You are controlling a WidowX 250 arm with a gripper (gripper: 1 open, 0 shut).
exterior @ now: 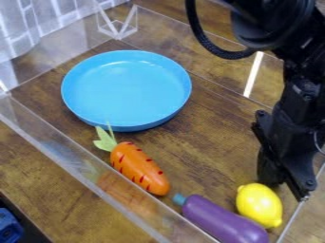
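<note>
My black gripper (277, 162) is low on the right, just behind a yellow lemon (259, 205) and close to it; it looks shut, with nothing visible between its fingers, though its tips are partly in shadow. A purple eggplant (226, 222) lies left of the lemon, running out of the bottom edge. An orange toy carrot (139, 167) with a green top lies at the centre left. A blue plate (125, 87) sits at the upper left.
Clear low walls (70, 158) border the wooden surface (203, 138) along the left and front. The middle of the surface is bare. A small blue object (7, 226) is outside at the lower left.
</note>
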